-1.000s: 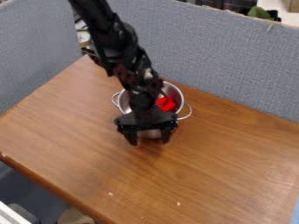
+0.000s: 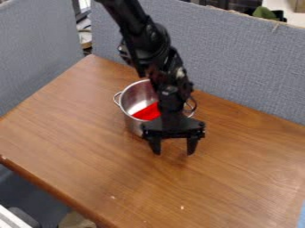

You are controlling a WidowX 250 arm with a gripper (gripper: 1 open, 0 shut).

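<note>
A steel pot (image 2: 134,98) with side handles stands on the wooden table toward the back centre, with a red object (image 2: 145,112) inside, partly hidden by the arm. My black gripper (image 2: 173,146) hangs low at the pot's front right, its fingers spread open and pointing down, with nothing seen between them.
The wooden table (image 2: 71,151) is clear to the left, right and front. Grey padded walls (image 2: 238,62) border the back and left. A gap shows beyond the table's lower-left edge.
The arm and gripper have moved to the right, from over the pot's front to its front right. More of the pot's left side now shows.
</note>
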